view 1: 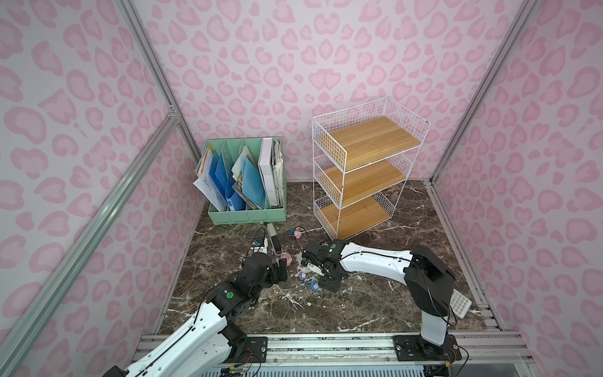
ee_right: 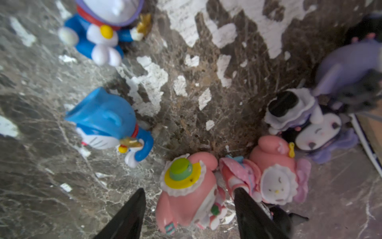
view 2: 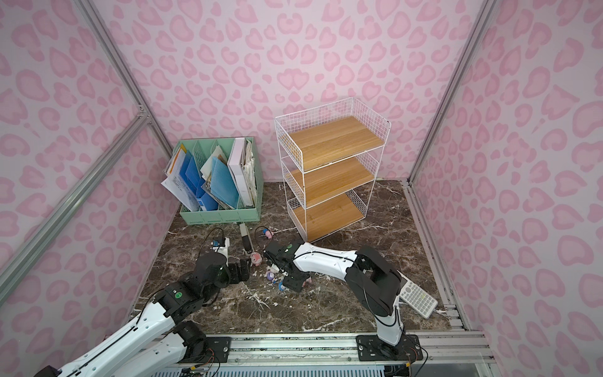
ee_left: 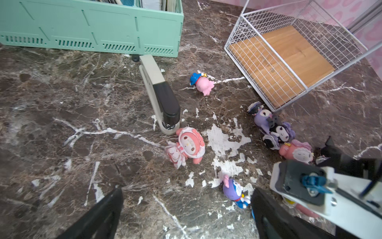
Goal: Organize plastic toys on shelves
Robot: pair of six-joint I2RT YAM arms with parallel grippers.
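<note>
Small plastic figures lie on the marble table before the empty wire shelf [view 1: 370, 135]: pink figures [ee_left: 190, 144], a pink-and-blue one [ee_left: 203, 83], purple-and-black ones [ee_left: 263, 119] and Doraemon figures [ee_right: 105, 119]. My right gripper is low over the cluster, its fingers apart on either side of a pink figure with a yellow-and-green hat [ee_right: 189, 195], not visibly closed on it. My left gripper hangs open above the table, left of the cluster, with nothing between its fingers.
A green file box [view 1: 245, 215] stands at back left, with a stapler [ee_left: 157, 91] in front of it. A white calculator [view 2: 417, 296] lies at the right edge. The right arm reaches across the middle; bare table lies front left.
</note>
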